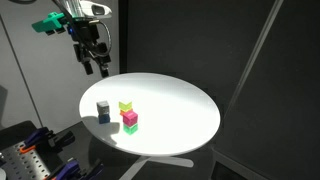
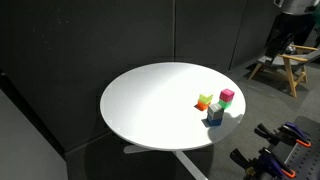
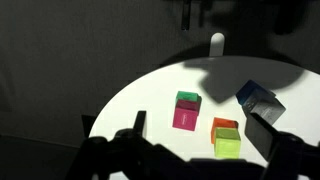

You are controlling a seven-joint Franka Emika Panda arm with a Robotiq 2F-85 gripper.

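Note:
My gripper (image 1: 96, 69) hangs above the white round table, its two fingers apart and nothing between them. In the wrist view, the gripper's black fingertips (image 3: 139, 123) stand wide on either side of the block area. Three two-block stacks are on the table below. One has a pink block (image 1: 130, 117) on a green block (image 1: 131, 129). Another has a yellow block (image 2: 206, 98) over an orange block (image 2: 203, 105). The third has a grey block (image 2: 215, 112) on a blue block (image 2: 214, 122). No stack touches the gripper.
The white table (image 1: 175, 105) has a wide bare area away from the stacks. All three stacks stand near the robot's end, close to the rim. A wooden chair (image 2: 291, 70) stands on the floor beyond the table. Dark curtains surround the area.

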